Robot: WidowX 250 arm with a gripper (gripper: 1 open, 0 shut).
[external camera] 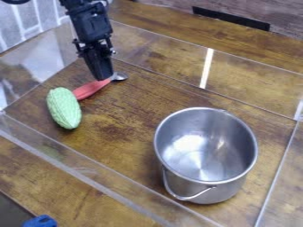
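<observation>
My gripper [102, 73] hangs at the upper left, shut, over a red-handled utensil [89, 90] whose metal end pokes out to the right beneath it; nothing clearly shows between the fingers. A green corn cob [64, 107] lies just left and in front of the utensil. A large steel pot [206, 149] with a wire handle stands at the right front.
The wooden table [130, 151] is bordered by clear walls or panels at the left and right. The middle is bare. A blue object [39, 221] sits at the bottom left corner.
</observation>
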